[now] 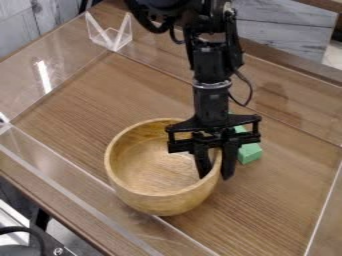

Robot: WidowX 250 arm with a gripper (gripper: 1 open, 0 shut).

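A wooden bowl [150, 184] sits on the wooden table, left of and below the arm. My black gripper [214, 165] reaches down over the bowl's right rim, its fingertips at or just inside the rim; whether anything is between them is hidden by the dark parts. A green block [250, 150] lies right of the bowl, partly behind the gripper.
The wooden table [74, 100] is mostly clear at the left and at the lower right. A clear plastic object [114, 30] stands at the back left edge. A grey board runs along the back right.
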